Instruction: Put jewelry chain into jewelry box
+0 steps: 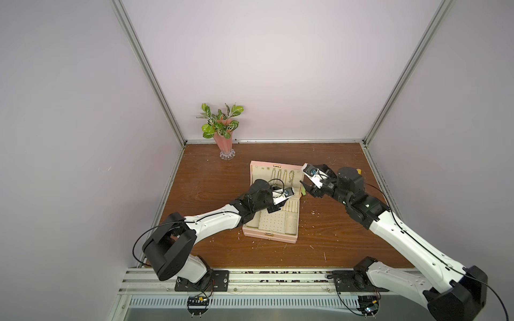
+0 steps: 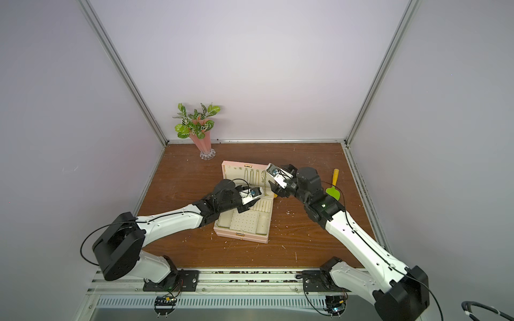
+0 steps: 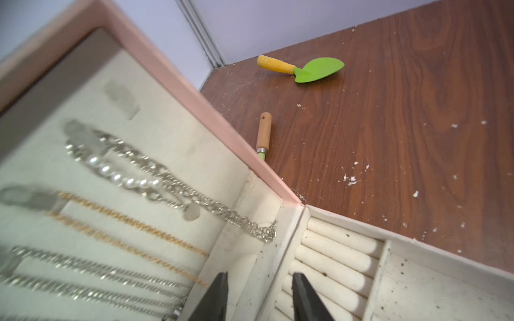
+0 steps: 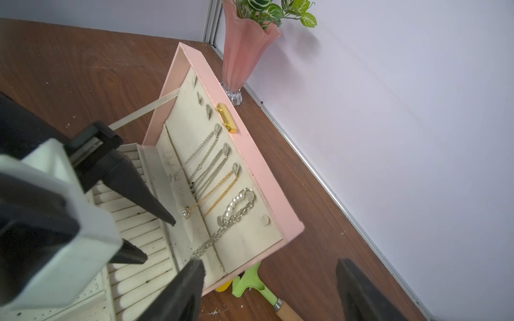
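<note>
The open pink jewelry box stands mid-table, with several chains on its lid panel. In the left wrist view, a silver chain with a pearl section hangs from the second hook from the top, beside gold chains. My left gripper is over the box, fingers apart, nothing seen between them. My right gripper is at the box's right side near the lid, open and empty.
A pink vase with leaves stands at the back left. A green trowel and a wooden-handled tool lie right of the box. The table's left side is clear.
</note>
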